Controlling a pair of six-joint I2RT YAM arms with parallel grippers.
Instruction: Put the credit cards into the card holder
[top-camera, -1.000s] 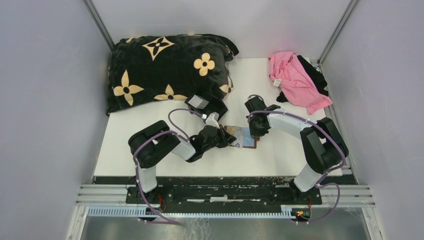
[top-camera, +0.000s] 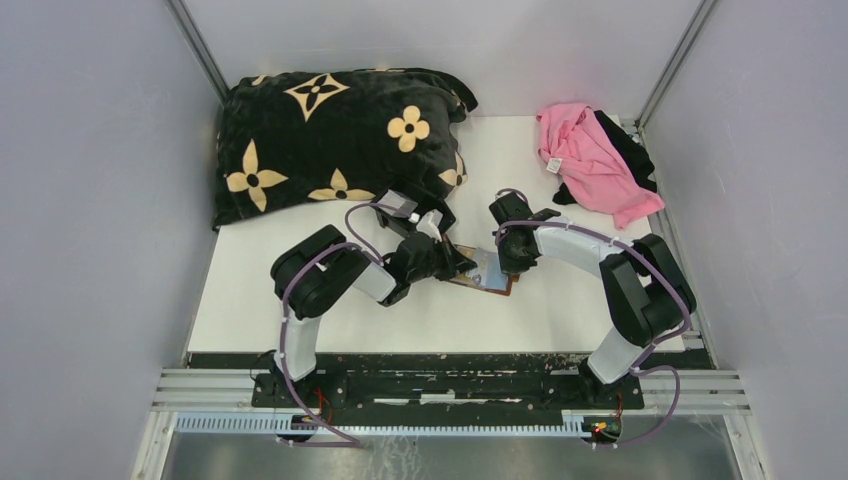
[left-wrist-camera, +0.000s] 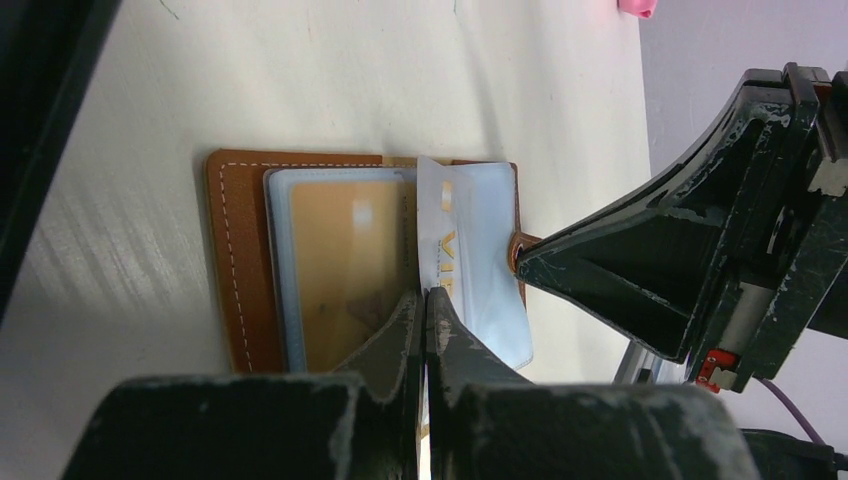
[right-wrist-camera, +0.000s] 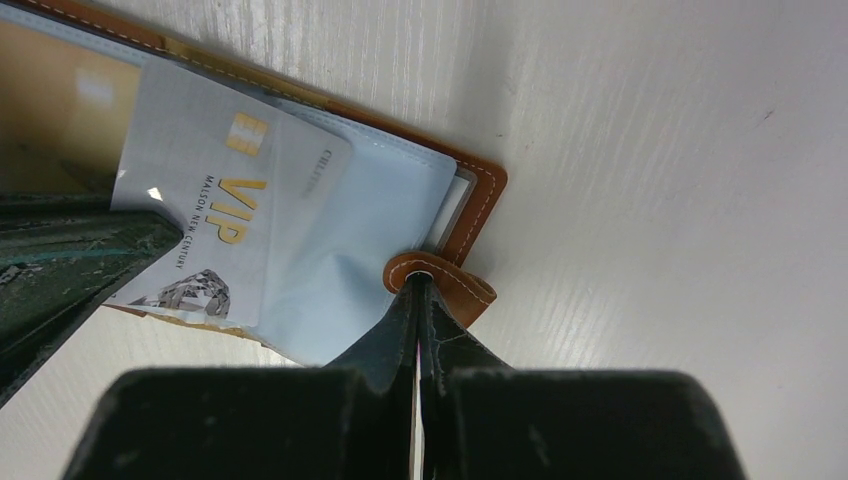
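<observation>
The brown leather card holder lies open on the table, with a tan panel at its left and a pale-blue sleeve at its right. A silver VIP card stands slanted over the holder; its right end shows faintly through the sleeve, its left end outside. My left gripper is shut on this card's outer edge. At the holder's right side, my right gripper is shut with its fingertips on the small leather tab, which looks thinly pinched.
A black box with a grey card-like piece stands behind the left gripper. Farther back are a patterned black cushion and a pink cloth. Front and right table areas are clear.
My left gripper has moved slightly back and right, away from the front edge. The holder has turned a little, its left end now farther back. The right arm has stayed put.
</observation>
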